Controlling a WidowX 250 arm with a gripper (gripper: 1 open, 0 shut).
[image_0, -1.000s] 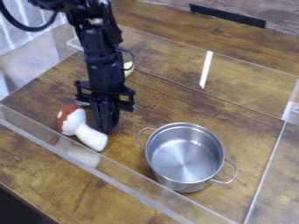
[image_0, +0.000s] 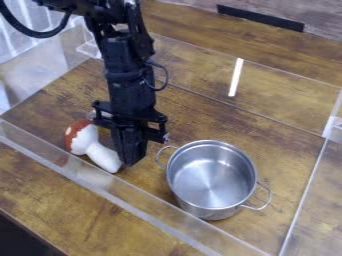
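Observation:
My black gripper (image_0: 131, 150) is low over the wooden table, shut, its tips beside a white toy mushroom (image_0: 102, 155) with a red cap at the lower left. Nothing clearly shows between the fingers. The mushroom lies on its side along the clear front barrier. A steel pot (image_0: 211, 178) with two wire handles stands to the right of the gripper.
A clear barrier (image_0: 147, 204) runs along the front and left of the work area. The wooden table (image_0: 254, 90) is bare at the back and right, apart from a short white strip (image_0: 237, 77).
The arm has come slightly toward the front, and the gripper now hides more of the area beside the mushroom. The pot has not moved.

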